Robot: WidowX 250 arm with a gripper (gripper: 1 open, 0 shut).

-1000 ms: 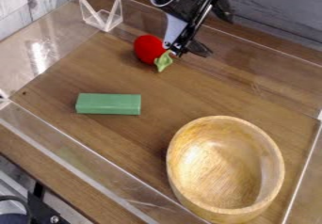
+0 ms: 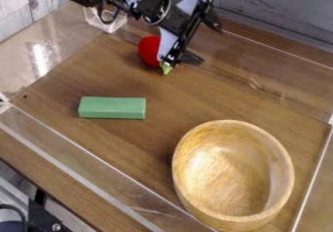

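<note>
My gripper point(image 2: 174, 53) hangs at the top centre, open, low over a red round object point(image 2: 151, 51) with a small green top, and partly covers its right side. Whether the fingers touch it I cannot tell. A green block point(image 2: 112, 107) lies flat on the wooden table at the left middle.
A large wooden bowl point(image 2: 233, 173) stands at the front right. A clear stand point(image 2: 108, 21) is at the back left, partly behind the arm. The middle and back right of the wooden table point(image 2: 247, 90) are clear. Clear rims run along the edges.
My gripper has come down and slightly left, from above and behind the red object to low over its right side.
</note>
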